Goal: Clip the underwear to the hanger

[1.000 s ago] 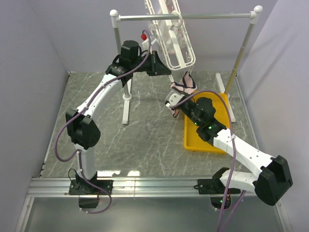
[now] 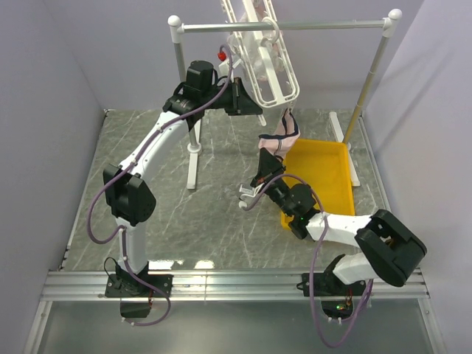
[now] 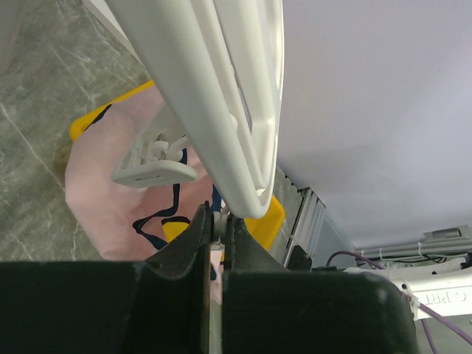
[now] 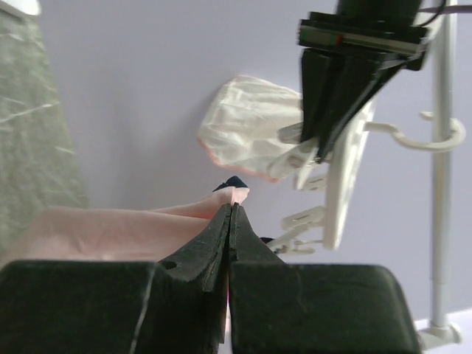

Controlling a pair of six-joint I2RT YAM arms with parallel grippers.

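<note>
The white clip hanger point(image 2: 269, 63) hangs from the rack's bar. My left gripper is shut on its lower part at a clip; in the top view it is at the hanger's left. Pink underwear with navy trim point(image 2: 280, 133) hangs below the hanger, in front of the left gripper in its wrist view point(image 3: 110, 184). My right gripper is shut at the underwear's lower part, with pink cloth point(image 4: 140, 232) at its fingertips; whether it pinches it is hard to tell. A white clip point(image 3: 151, 166) shows beside the cloth.
A yellow bin point(image 2: 324, 177) stands on the right of the marble floor, beneath the underwear. The rack's posts point(image 2: 365, 81) rise either side. A pale cloth with pink edging point(image 4: 243, 125) hangs higher on the hanger. The floor's left half is clear.
My right arm has pulled toward the front and left, lowering its wrist, and the underwear now looks more stretched out below the hanger. The left arm holds still.
</note>
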